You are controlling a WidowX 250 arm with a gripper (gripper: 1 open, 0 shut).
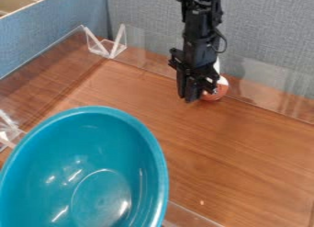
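My black gripper point(196, 84) is low at the back of the wooden board, shut, its fingertips near the surface. A pale red and white object point(214, 92) sits just behind and right of the fingers, largely hidden by them; I cannot make out exactly what lies between the fingertips. A large teal bowl point(43, 189) fills the lower left of the view.
The wooden surface point(233, 162) is clear on the right and in the middle. Clear low barriers run along the back and left edges, with a white bracket point(106, 49) at the back-left corner. Grey padded walls stand behind.
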